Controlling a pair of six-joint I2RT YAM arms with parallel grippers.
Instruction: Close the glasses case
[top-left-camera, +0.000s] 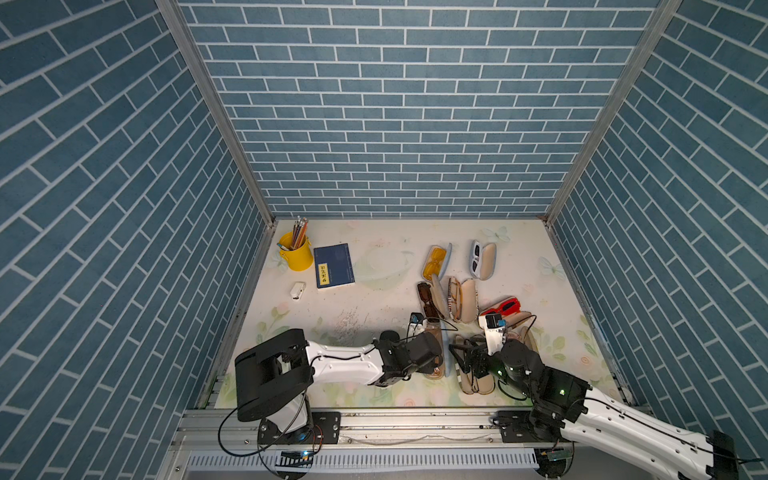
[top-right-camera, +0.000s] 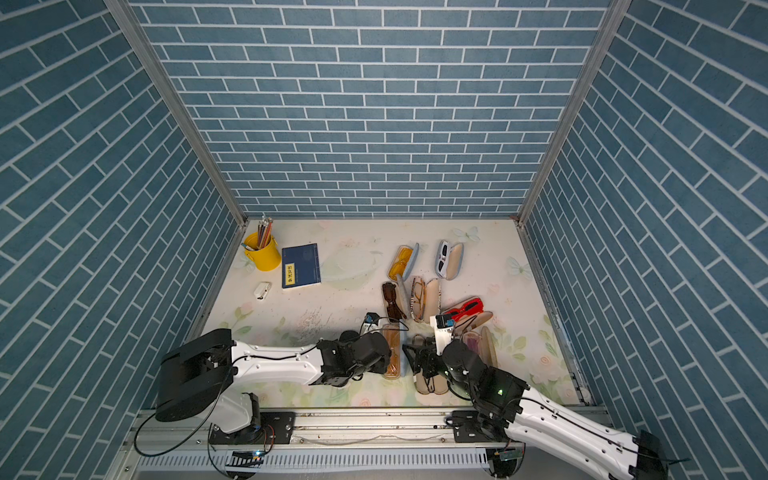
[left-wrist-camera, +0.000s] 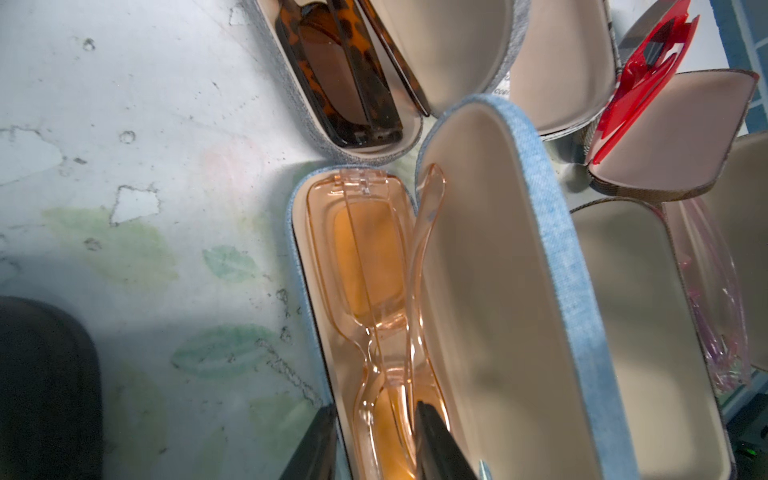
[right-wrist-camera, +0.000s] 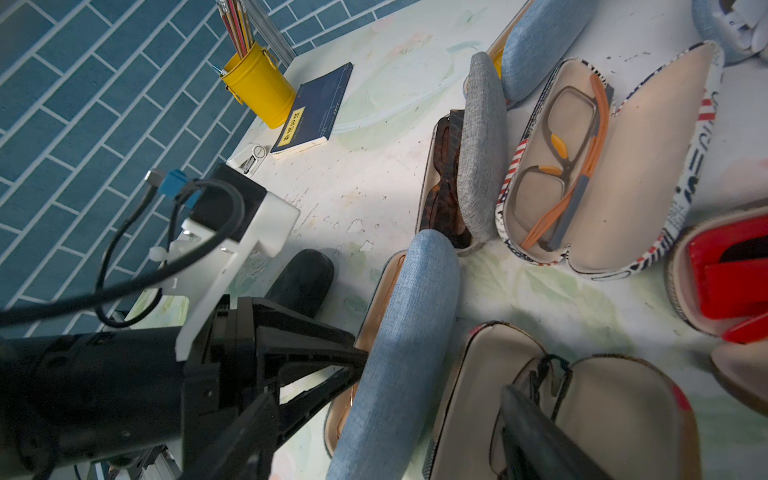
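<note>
A light-blue glasses case (left-wrist-camera: 560, 304) holding clear orange glasses (left-wrist-camera: 368, 256) lies at the front middle, its lid raised on the right. My left gripper is low over the case's near end, fingers apart at the left rim and over the glasses; in the right wrist view it reaches the lid from the left. My right gripper stands open just right of that case, above a beige-lined open case (right-wrist-camera: 616, 424) with dark-framed glasses.
Several other open cases crowd behind and to the right, including tortoiseshell (left-wrist-camera: 336, 80) and red (left-wrist-camera: 640, 88) glasses. A yellow pencil cup (top-left-camera: 297, 257), navy book (top-left-camera: 334, 265) and small white object (top-left-camera: 297, 289) stand back left. The left middle is clear.
</note>
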